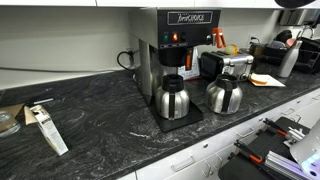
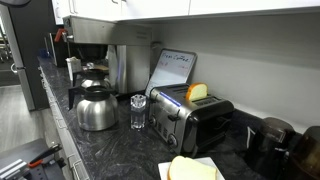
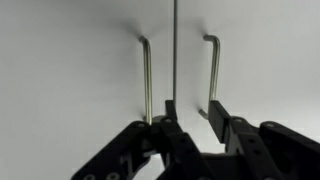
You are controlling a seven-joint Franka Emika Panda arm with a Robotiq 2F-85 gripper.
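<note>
In the wrist view my gripper is open, its two dark fingers apart with nothing between them. Pale cabinet fronts fill that view, with a left metal handle [image 3: 148,80] and a right metal handle [image 3: 214,70] on either side of a dark seam. A coffee maker [image 1: 188,32] stands on the dark counter with one steel carafe [image 1: 173,99] under it. Beside it sits a second carafe [image 1: 223,96]. A silver toaster [image 2: 188,122] has a bread slice [image 2: 197,92] in its top. More bread [image 2: 190,170] lies on white paper in front.
A small white-and-brown box [image 1: 48,130] and a glass jar [image 1: 8,122] are at the counter's left. A clear canister [image 2: 138,110] stands between carafes and toaster. Dark appliances [image 2: 270,143] crowd the far end. Counter left of the coffee maker is mostly bare.
</note>
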